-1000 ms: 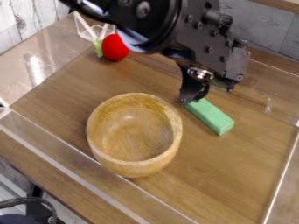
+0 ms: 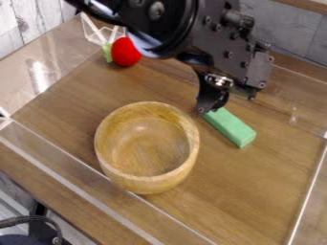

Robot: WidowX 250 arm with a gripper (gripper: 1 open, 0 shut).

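Observation:
My gripper (image 2: 228, 88) hangs over the back right of the wooden table, dark and angled downward, its tip just above and behind a green block (image 2: 231, 126); whether it is open or shut is hard to make out. A tan bowl (image 2: 147, 175) sits empty at the front middle, left of the green block. A red round object (image 2: 125, 52) with a green part lies at the back left, partly behind the arm.
The table (image 2: 255, 191) is clear at the right front and left. A white wire item (image 2: 99, 33) stands at the back left. Walls border the back, and dark cables lie off the lower left edge.

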